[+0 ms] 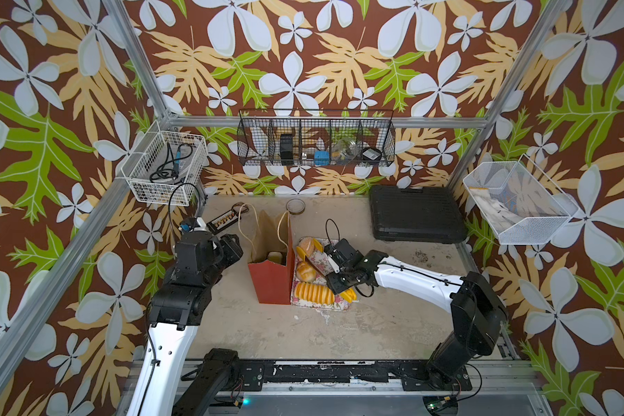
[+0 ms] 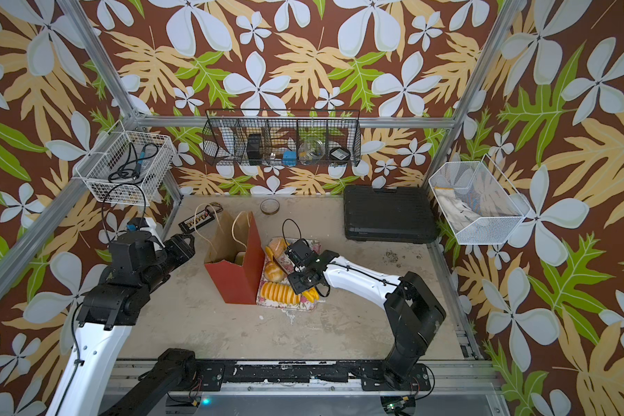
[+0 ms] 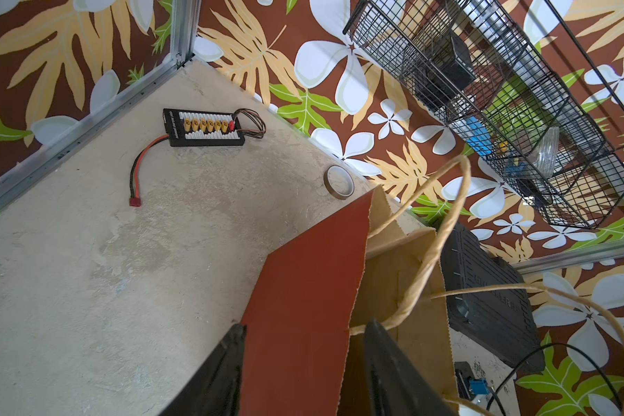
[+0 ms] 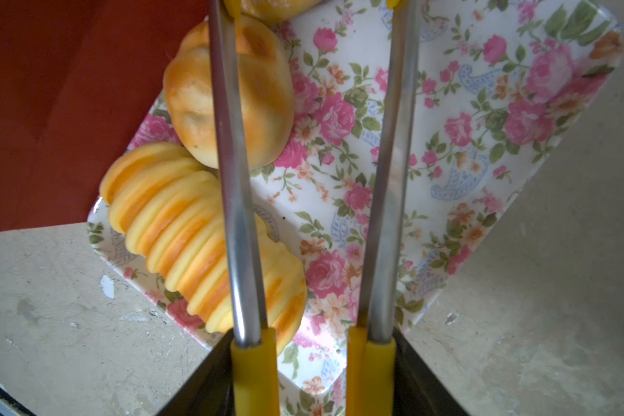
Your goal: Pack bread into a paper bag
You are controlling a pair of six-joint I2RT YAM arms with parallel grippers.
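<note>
A red paper bag (image 1: pixel 270 284) with rope handles stands open beside a floral tray (image 4: pixel 464 138) of bread. The tray holds a ridged loaf (image 4: pixel 187 242), a round bun (image 4: pixel 256 97) and another piece at the top of the right wrist view (image 4: pixel 270 10). Something pale lies inside the bag. My right gripper is over the tray, long tongs parted, tips near that upper piece; whether they touch it is unclear. My left gripper is raised left of the bag, fingers apart with nothing visible between them but the bag behind.
A power strip (image 3: pixel 204 128) and a tape roll (image 3: pixel 339 180) lie at the back. A black case (image 1: pixel 416 211) fills the back right. Wire baskets hang at the walls. Bare table (image 1: pixel 416 319) lies front right.
</note>
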